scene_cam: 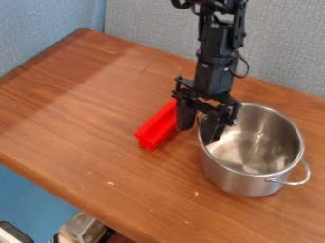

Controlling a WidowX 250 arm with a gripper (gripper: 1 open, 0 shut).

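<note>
A steel pot [261, 167] with side handles stands on the wooden table at the right. A red block [152, 130] lies to its left, its far end partly hidden behind the black gripper [200, 121]. The gripper's two fingers are spread apart over the pot's left rim, one outside near the red block, the other down inside the pot. Whether the rim is pinched between them I cannot tell.
The wooden table [76, 104] is clear across its left half. A grey wall is behind it, a blue wall at the left. Some metal hardware sits below the table's front left edge.
</note>
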